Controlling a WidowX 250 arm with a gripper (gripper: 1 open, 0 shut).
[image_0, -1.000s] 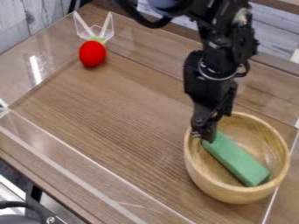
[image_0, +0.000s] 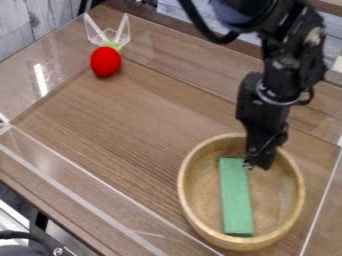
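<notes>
My dark gripper (image_0: 257, 152) reaches down from the upper right to the back rim of a round tan bowl (image_0: 201, 205) at the lower right; it appears shut on that rim, though the fingertips are blurred. A green bar (image_0: 237, 200) lies lengthwise inside the bowl.
A red ball (image_0: 106, 62) sits at the back left, with a small white wire-like object (image_0: 112, 30) behind it. The wooden table (image_0: 107, 140) is clear to the left of the bowl. A wall runs along the left and back.
The bowl has shifted left and slightly toward the front with my gripper at its rim. The green bar now points straighter front to back.
</notes>
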